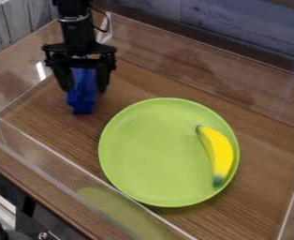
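My black gripper (80, 75) is at the upper left, open, lowered over a blue block (82, 101) that stands on the wooden table. The block's upper part is hidden behind the fingers; whether they touch it I cannot tell. A yellow banana (216, 153) lies on the right side of a large green plate (143, 159).
The wooden table (237, 94) has clear room at the back right and around the plate. Its left edge runs diagonally along the lower left, with transparent panels along the edges.
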